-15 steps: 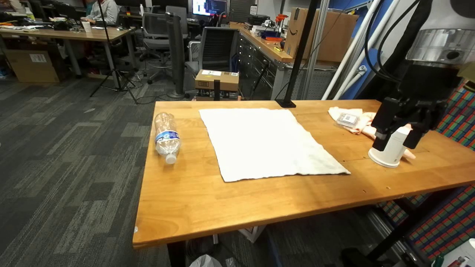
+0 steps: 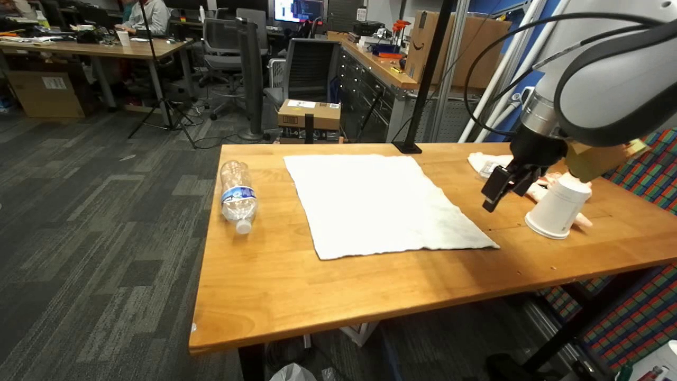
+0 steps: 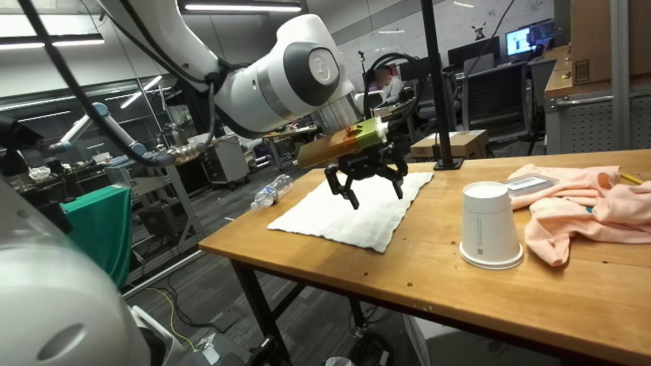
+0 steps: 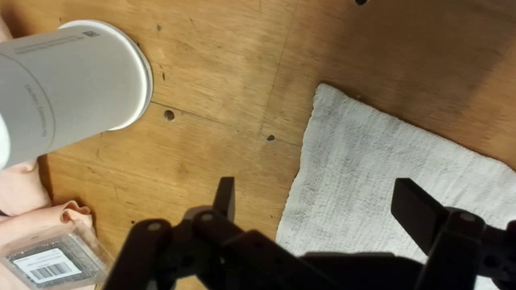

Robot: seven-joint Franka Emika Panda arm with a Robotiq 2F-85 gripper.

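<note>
My gripper (image 3: pixel 375 196) is open above the table, with nothing between its fingers. In the wrist view the gripper straddles the edge of a flat white cloth (image 4: pixel 353 169), well above it. That cloth (image 2: pixel 374 203) lies spread on the table's middle. A white paper cup (image 3: pixel 488 222) stands upside down on the wood, apart from my fingers; the wrist view has the cup (image 4: pixel 82 87) at upper left. An empty clear plastic bottle (image 2: pixel 238 197) with a blue label lies on its side at the table's left end.
Crumpled peach cloth (image 3: pixel 580 207) lies beside the cup, with a clear labelled packet (image 3: pixel 529 184) on it. A black post (image 3: pixel 442 91) rises from the table's far edge. Bare wood (image 2: pixel 273 292) shows along the near-left part of the table.
My gripper has moved left in exterior view 1, away from in front of the cup toward the white cloth, and the arm has tilted. The bottle, cup and cloths have not moved.
</note>
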